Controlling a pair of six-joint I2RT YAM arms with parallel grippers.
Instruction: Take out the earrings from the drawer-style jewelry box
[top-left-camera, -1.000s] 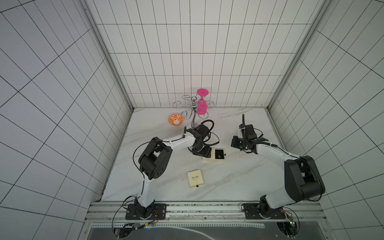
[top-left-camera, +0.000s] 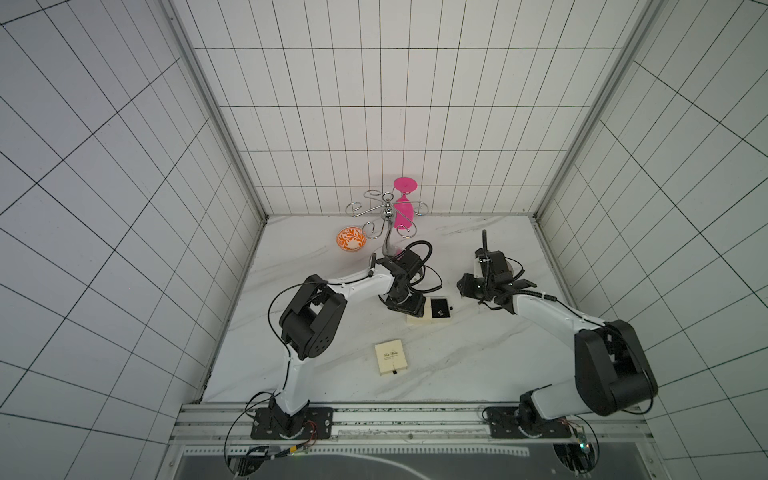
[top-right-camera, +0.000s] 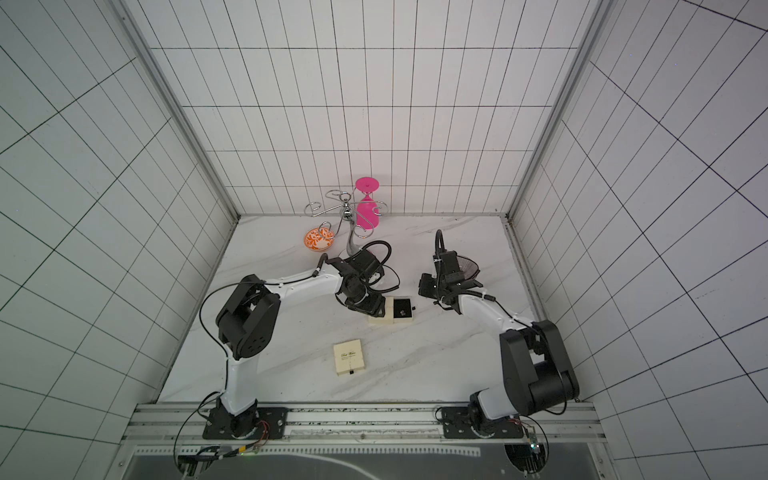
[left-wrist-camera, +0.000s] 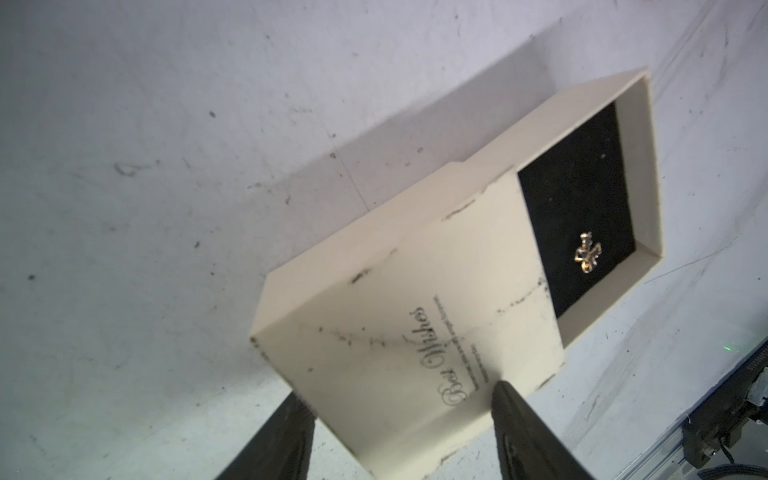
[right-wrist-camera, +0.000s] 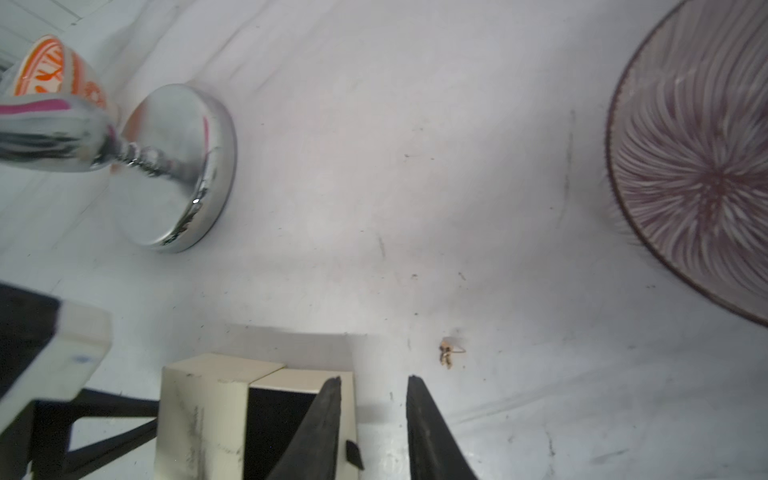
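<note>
The cream jewelry box (left-wrist-camera: 408, 320) stands with its drawer (top-left-camera: 440, 309) pulled part way out to the right. A small gold earring (left-wrist-camera: 586, 253) lies on the black lining. My left gripper is part open around the sleeve's end; whether its fingers touch it I cannot tell. My right gripper stands open above the table just right of the drawer, with nothing held. A small gold piece (right-wrist-camera: 448, 352), probably jewelry, lies on the bare table beside the drawer.
A second cream box (top-left-camera: 391, 357) lies toward the front. A chrome stand (right-wrist-camera: 172, 208), orange patterned bowl (top-left-camera: 351, 238) and pink stand (top-left-camera: 404, 212) are at the back. A purple-brown round dish (right-wrist-camera: 704, 144) sits at the right.
The right arm has shifted, its gripper a little leftward toward the drawer. The left arm and box have barely moved.
</note>
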